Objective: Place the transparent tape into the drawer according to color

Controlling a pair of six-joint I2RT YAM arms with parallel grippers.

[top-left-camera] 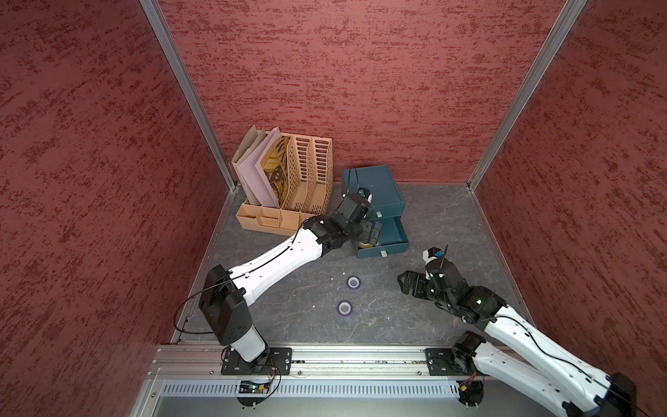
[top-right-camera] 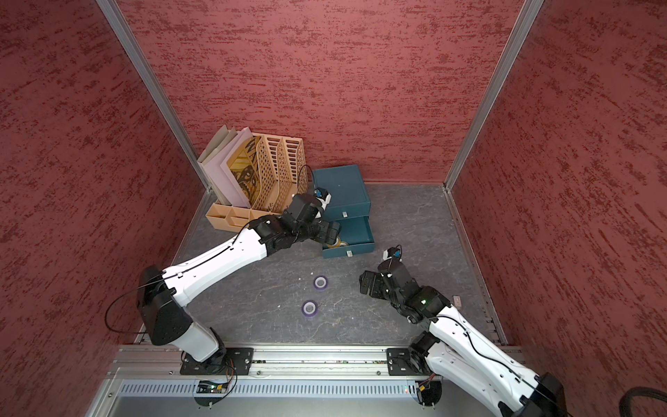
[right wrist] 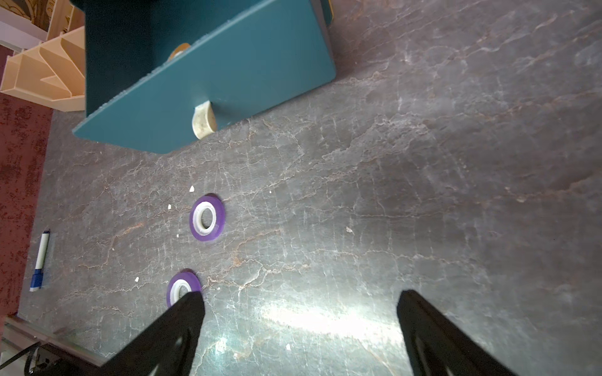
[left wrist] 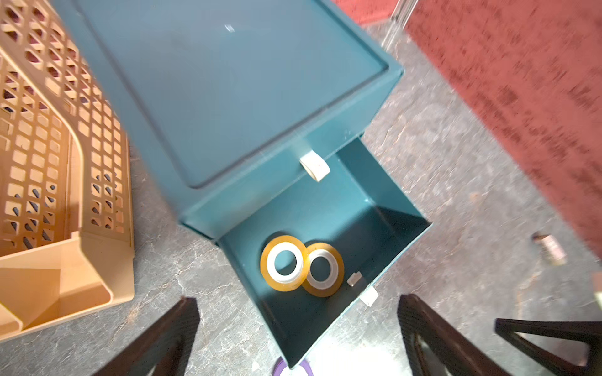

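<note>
Two yellow tape rolls lie in the pulled-out lower drawer (left wrist: 382, 232) of the teal cabinet (left wrist: 238, 81), the left roll (left wrist: 283, 285) overlapping the edge of the right roll (left wrist: 324, 289). My left gripper is wide open above the drawer, nothing between its fingers. Two purple tape rolls rest on the table in front of the drawer: a nearer roll (right wrist: 182, 279) and one closer to the drawer (right wrist: 218, 220). Over bare table to the right of them, my right gripper stands open and empty.
A tan organizer (top-left-camera: 279, 219) holding folders stands left of the cabinet. A marker (right wrist: 40, 260) lies at the table's left side. A small block (top-right-camera: 456, 301) sits at the right. The table's right part is otherwise clear.
</note>
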